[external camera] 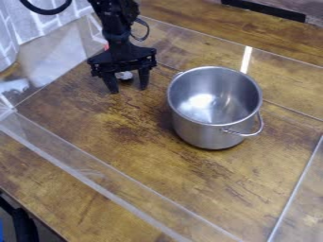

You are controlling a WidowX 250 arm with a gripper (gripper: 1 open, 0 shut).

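My black gripper [124,72] reaches down from the top of the camera view, its fingers low over the wooden surface left of a large steel pot. A small pale object with some red [124,76] lies behind and between the fingers, partly hidden by them; whether they grip it I cannot tell. The steel pot [214,106], empty and upright, has loop handles at its sides.
The wooden table [151,184] is clear in front and at the right. Clear walls or panels edge the area at the left, front and right. A dark object sits at the bottom-left corner.
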